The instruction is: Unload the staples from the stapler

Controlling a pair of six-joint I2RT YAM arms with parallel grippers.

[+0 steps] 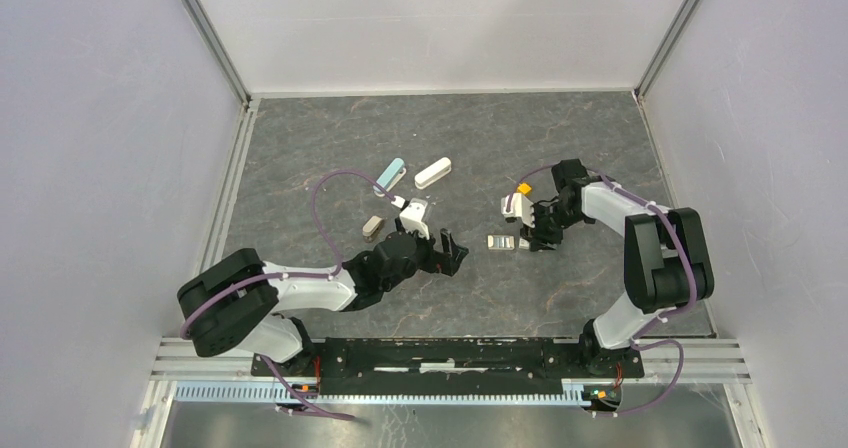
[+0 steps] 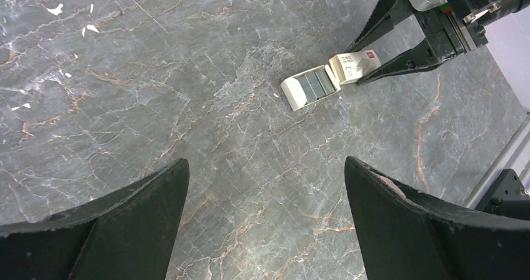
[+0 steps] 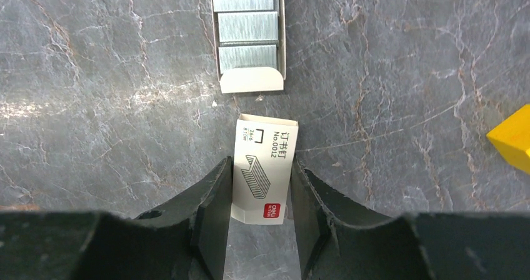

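Observation:
My right gripper is shut on a small printed staple box [image 3: 263,167], a pad against each side. Just beyond the box's open-looking end, and apart from it in the right wrist view, lies a white tray [image 3: 252,80] holding several blocks of staples [image 3: 248,27]. The same tray [image 2: 310,87] and box [image 2: 354,65] show near each other in the left wrist view. Well to the tray's left, my left gripper [image 1: 451,252] stands open and empty. Farther back lie a blue stapler [image 1: 390,174], a white stapler [image 1: 433,173] and a small beige stapler [image 1: 373,227].
A yellow block [image 3: 515,136] lies on the table behind the right gripper. Bare grey tabletop [image 1: 480,128] stretches across the back, and the surface between the left gripper and the tray is clear.

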